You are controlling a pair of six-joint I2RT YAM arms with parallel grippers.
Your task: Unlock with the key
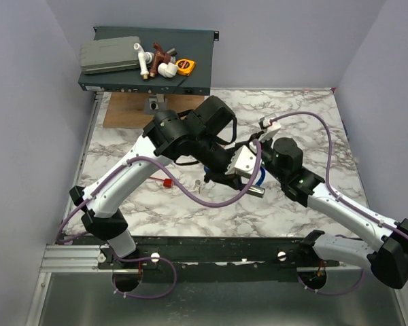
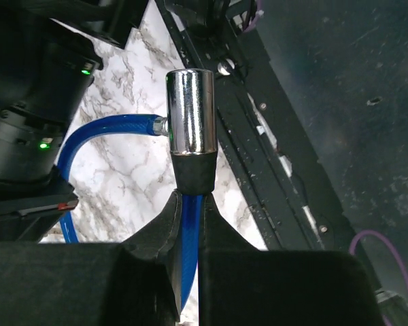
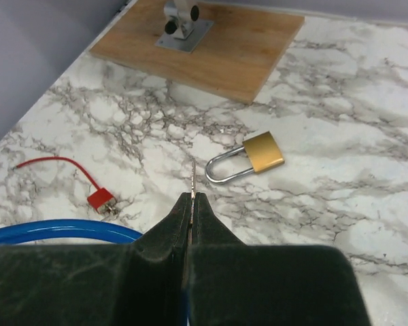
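Note:
My left gripper is shut on a blue cable lock (image 2: 190, 238), just below its chrome cylinder head (image 2: 190, 112); the blue loop curves to the cylinder's side. My right gripper is shut, with a thin metal strip, likely the key (image 3: 193, 175), standing up from its tips. Beyond it on the marble table (image 3: 340, 190) lie a brass padlock (image 3: 262, 151) and a red seal lock (image 3: 102, 200) with a wire tail. In the top view both grippers are close together at mid-table, largely hidden by the arms.
A wooden board (image 1: 122, 112) with a metal bracket (image 1: 156, 102) stands at the back, under a dark shelf (image 1: 109, 78) holding a case, pipe fittings and a tape measure. The table's right rear area is clear. A dark rail runs along the front edge.

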